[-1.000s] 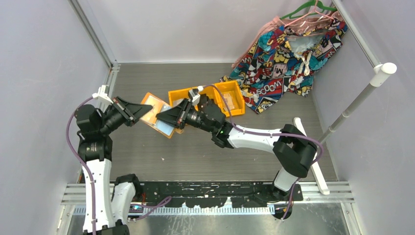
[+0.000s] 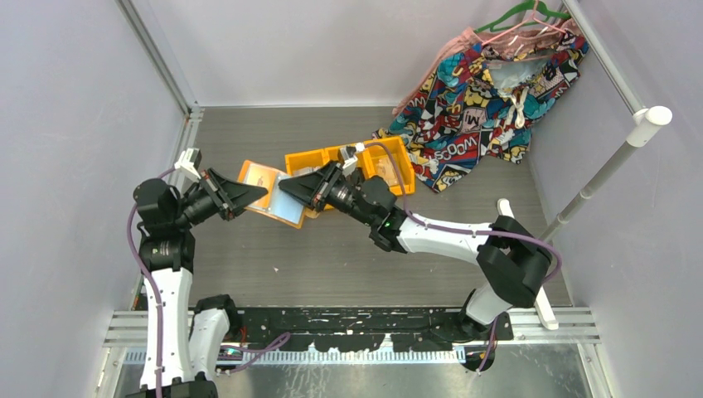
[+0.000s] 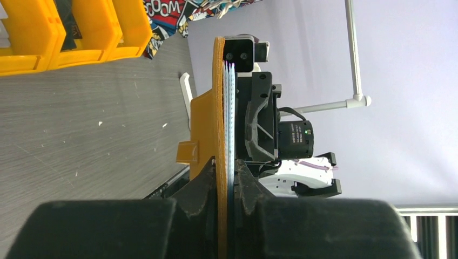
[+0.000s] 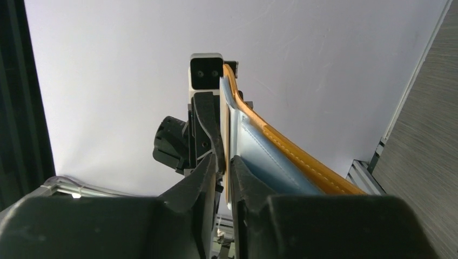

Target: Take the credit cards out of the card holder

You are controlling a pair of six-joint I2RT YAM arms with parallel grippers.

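An orange card holder with clear sleeves and pale cards is held open in the air between both arms. In the left wrist view my left gripper is shut on the holder, seen edge-on. My right gripper is at the holder's other side; in the top view it overlaps the light blue face. In the right wrist view its fingers are close together at the pale sleeve or card edges; whether they grip cannot be told.
Yellow bins stand behind the holder. Colourful clothing on hangers lies at the back right, and a white rail at the right side. The front floor is clear.
My right gripper has moved slightly right, its arm shifting too. The left gripper and holder have moved slightly right and toward the front, and more light blue shows.
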